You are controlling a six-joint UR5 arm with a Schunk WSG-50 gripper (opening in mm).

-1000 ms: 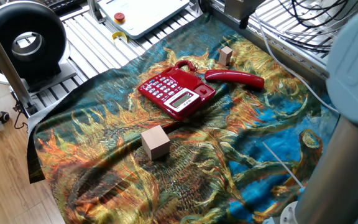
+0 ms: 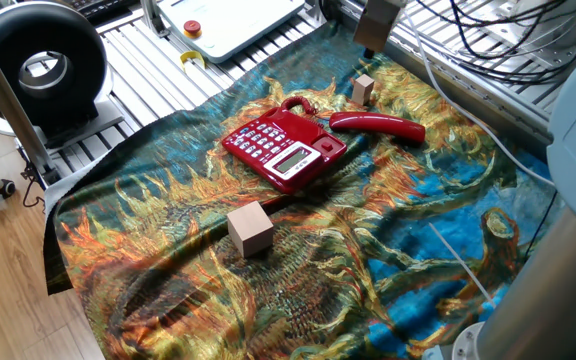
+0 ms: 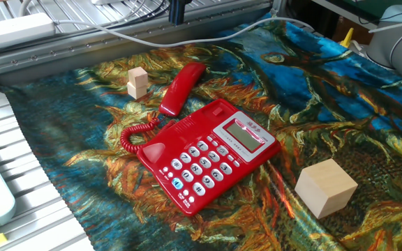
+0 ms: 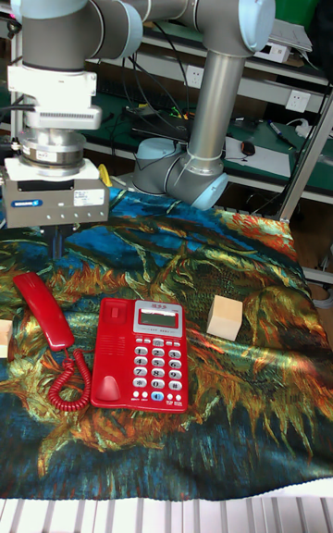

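A red desk telephone lies on the patterned cloth, its keypad and display facing up. Its red handset is off the cradle and rests on the cloth beside the base, joined by a coiled cord. My gripper hangs above the cloth beyond the handset, apart from every object. In the second exterior view only its dark lower end shows at the top edge. The fingers are too small and dark to tell whether they are open or shut.
A larger wooden block sits on the display side of the phone. Two small wooden blocks appear stacked near the handset. A white cable runs along the back. A scale-like device stands off the cloth. The cloth's front is clear.
Over the last second my gripper moved slightly left and down in the first exterior view, and the arm shifted to the right. Phone, handset and blocks stayed put.
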